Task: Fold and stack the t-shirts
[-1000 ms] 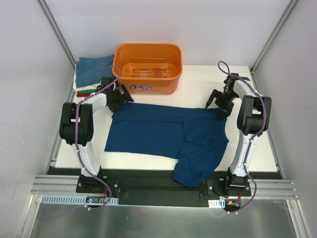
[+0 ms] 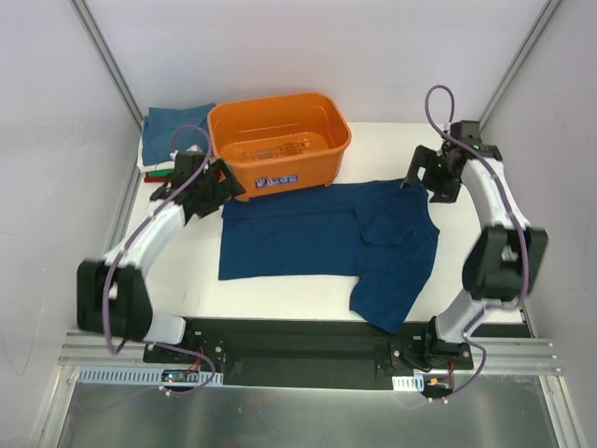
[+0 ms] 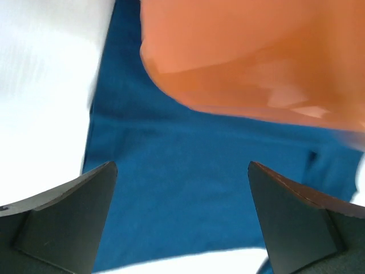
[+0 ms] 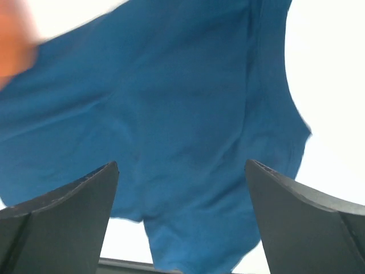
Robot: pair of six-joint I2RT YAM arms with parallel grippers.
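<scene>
A dark blue t-shirt (image 2: 289, 243) lies spread across the table, one part at its lower right hanging over the front edge. My left gripper (image 2: 237, 180) is open beside the orange bin, over the shirt's upper left corner; in the left wrist view the shirt (image 3: 171, 188) shows beyond the parted fingers (image 3: 68, 222). At the shirt's upper right, my right gripper (image 2: 417, 179) is also open. Between its fingers in the right wrist view the shirt (image 4: 182, 125) below is visible, with bits of white table beside it. A folded blue shirt (image 2: 169, 133) rests on the stack at the back left.
An orange bin (image 2: 289, 177) stands at the back, its front overlapping the shirt's upper edge. Red and green cloth (image 2: 157, 175) shows under the folded shirt. Bare white table (image 2: 378, 145) lies right of the bin.
The shirt has shifted towards the back and slightly right. The bin has tilted or turned and come forward a little. Both arms have swung outward, and both grippers are now off the cloth.
</scene>
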